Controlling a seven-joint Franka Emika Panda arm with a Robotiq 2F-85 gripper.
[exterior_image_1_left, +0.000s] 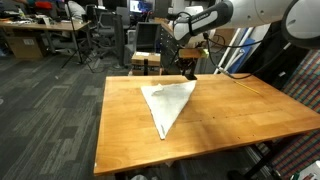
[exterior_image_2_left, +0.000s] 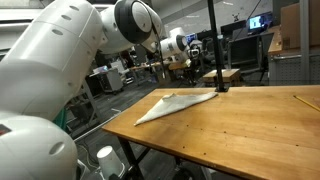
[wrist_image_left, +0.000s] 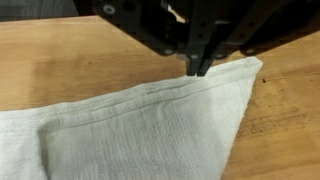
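Observation:
A white cloth lies on the wooden table, folded and spread into a bent shape with one long strip toward the front. In the second exterior view the cloth looks low, with a slightly raised fold. My gripper is above its far right part. From the wrist, the shut fingertips of my gripper appear over the hemmed edge of the cloth, near a corner. No fabric shows between them.
Bare tabletop stretches to the right of the cloth. A small pale object sits below the table's front edge. Chairs and desks stand beyond the far edge.

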